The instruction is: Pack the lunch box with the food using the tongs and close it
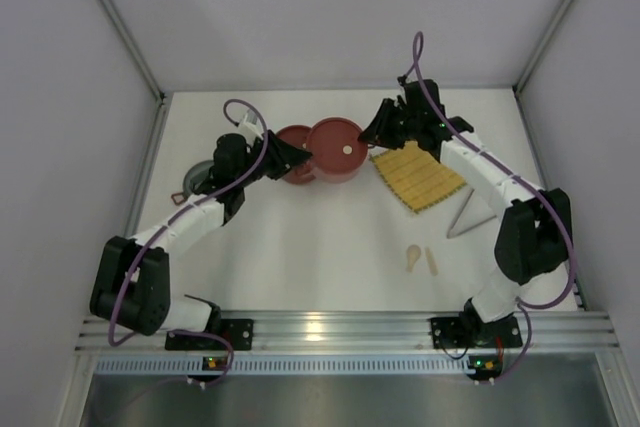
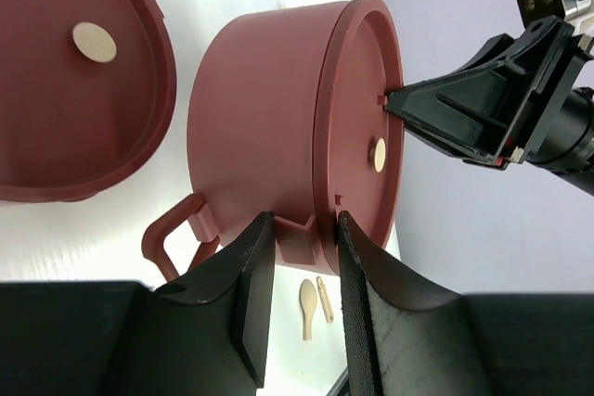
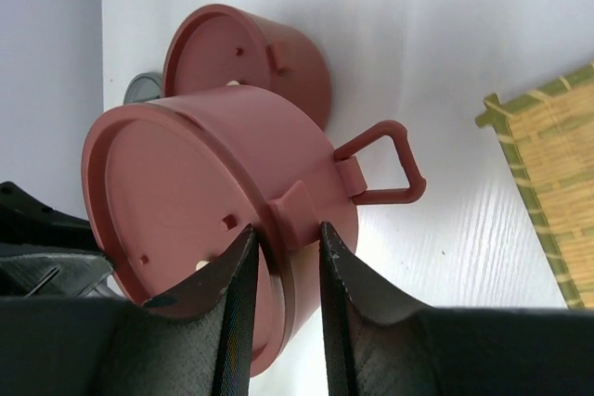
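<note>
A round reddish-brown lunch box [image 1: 337,150] hangs between my two arms above the table, a cream spot on its top. My left gripper [image 1: 308,156] has its fingers closed around a tab [image 2: 297,240] at the box's rim. On the opposite side my right gripper [image 1: 362,138] grips the matching tab [image 3: 297,215]. A loop handle [image 3: 408,173] sticks out from the box's side below the rim. A second, similar box [image 1: 292,135] stands just behind and left; the held box partly covers it from above.
A grey-green pan [image 1: 198,178] lies at the left, partly behind my left arm. A yellow bamboo mat [image 1: 420,179] is spread at the right. Nearer the front are a spoon [image 1: 413,257] and a thin wooden piece [image 1: 431,261]. The front middle of the table is clear.
</note>
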